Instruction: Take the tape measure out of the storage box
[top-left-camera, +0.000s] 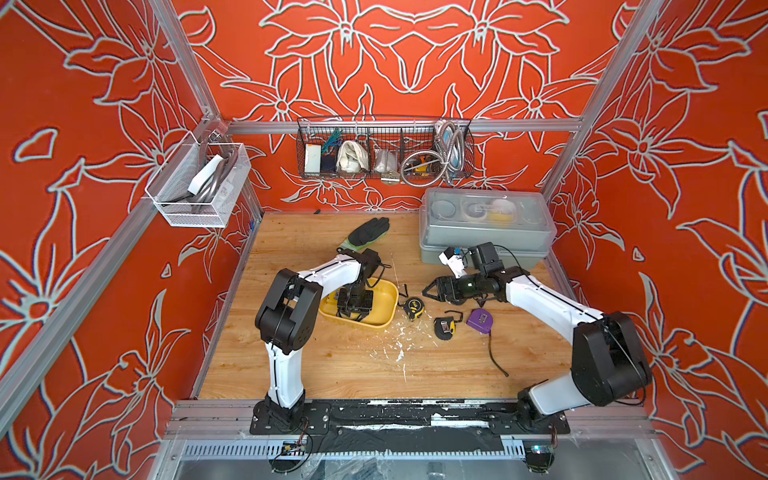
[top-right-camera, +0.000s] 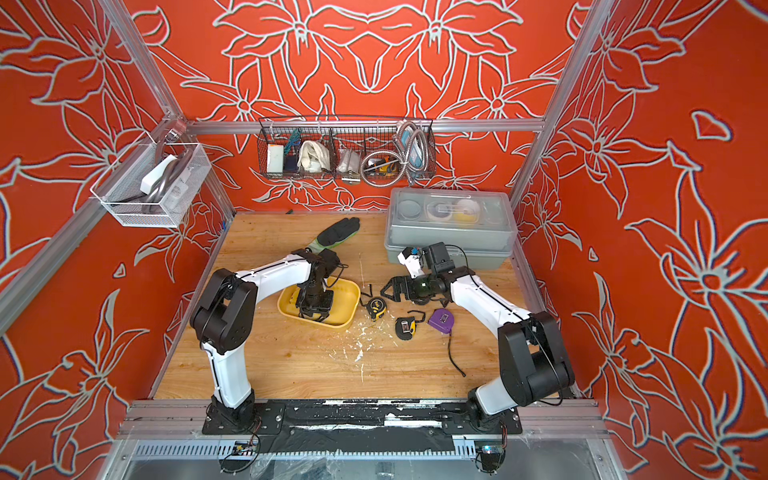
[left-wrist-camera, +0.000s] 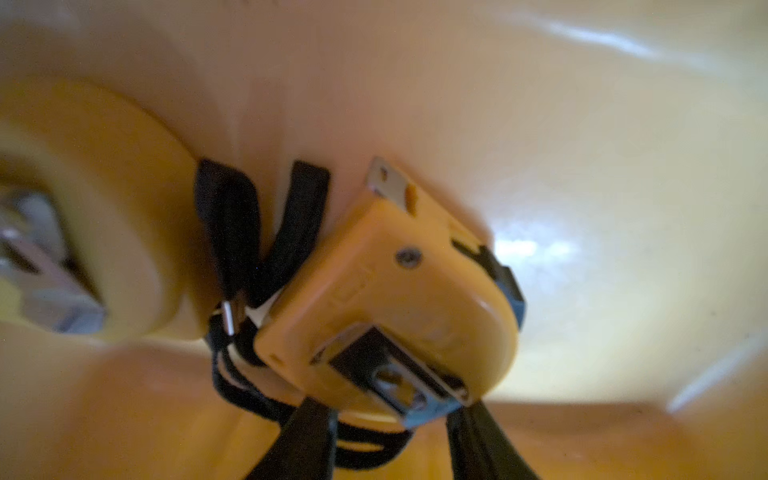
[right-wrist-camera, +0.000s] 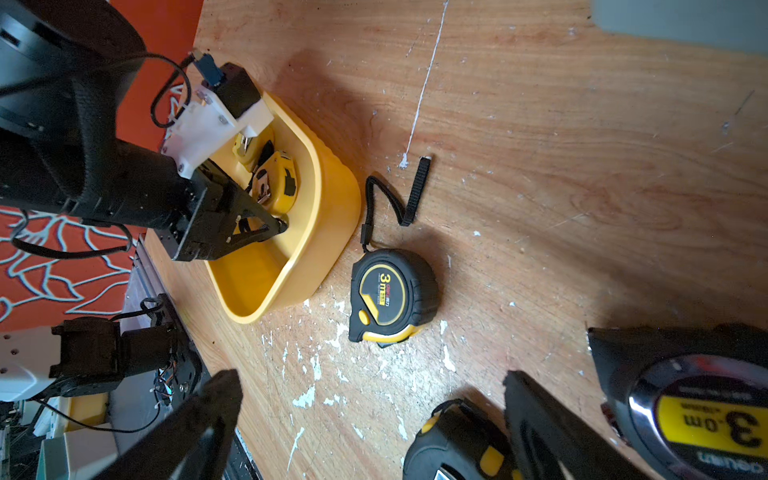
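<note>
In the yellow storage box (top-left-camera: 382, 320) my left gripper is shut on a yellow tape measure (left-wrist-camera: 432, 304) with a black strap, seen close in the left wrist view. A second yellow tape measure (left-wrist-camera: 120, 208) lies left of it in the box. My right gripper hangs open over the table, with nothing visibly held. Below and around it on the table are black-and-yellow tape measures (right-wrist-camera: 392, 296) and a purple tape measure (top-left-camera: 480, 320) with a strap.
A translucent lidded case (top-left-camera: 488, 224) stands at the back right. A dark glove (top-left-camera: 368, 232) lies at the back centre. Wire baskets hang on the walls. The front and far left of the table are clear.
</note>
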